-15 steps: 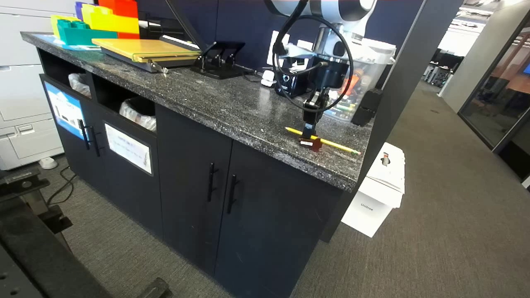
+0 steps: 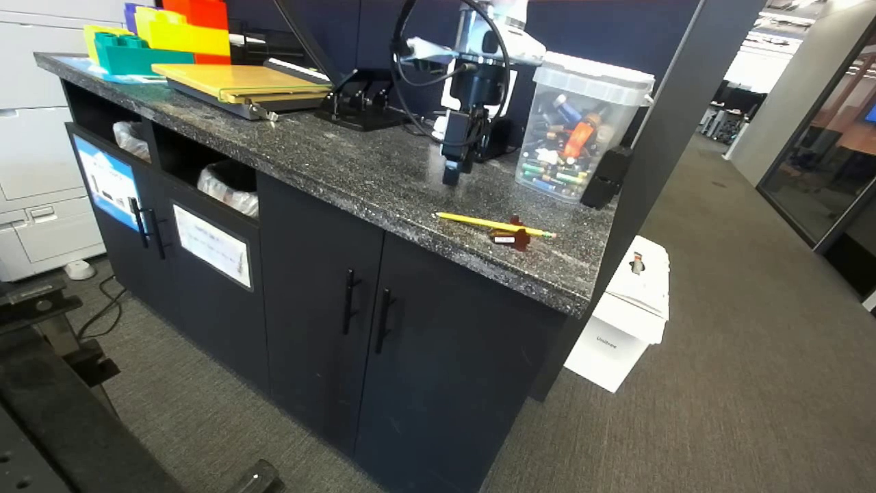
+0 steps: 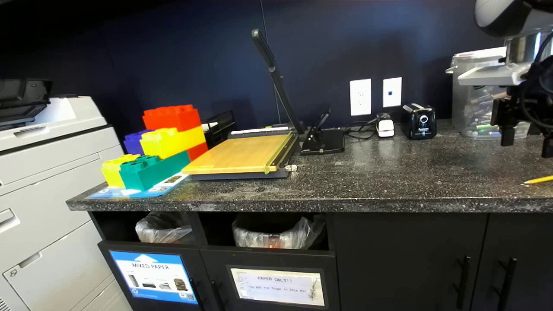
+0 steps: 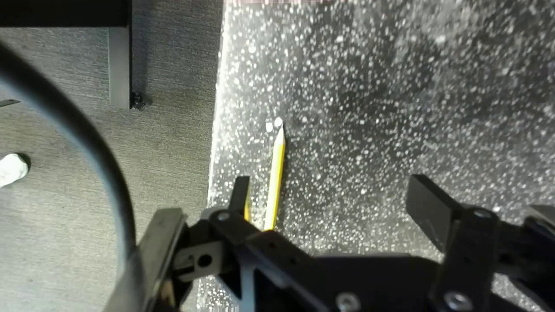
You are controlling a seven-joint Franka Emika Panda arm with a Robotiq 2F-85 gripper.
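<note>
A yellow pencil (image 2: 493, 222) lies on the speckled dark counter near its front edge. Its sharpened tip points left in exterior view 1. Under or against its eraser end is a small dark red piece (image 2: 522, 239) with a white label. My gripper (image 2: 451, 174) hangs above the counter, behind and left of the pencil. In the wrist view the gripper is open, its fingers wide apart and holding nothing. The pencil (image 4: 274, 182) appears close to the left finger there, but lower, on the counter; its rear part is hidden by the gripper body.
A clear bin of markers (image 2: 575, 123) stands at the back right, beside the arm. A black pencil sharpener (image 3: 420, 121) sits by the wall. Further left are a paper cutter (image 3: 241, 153) and large toy bricks (image 3: 173, 140). The counter between cutter and pencil is clear.
A second ago my gripper was down at the pencil and red piece. It has since moved up, back and left, away from them. The pencil now lies further left on the counter.
</note>
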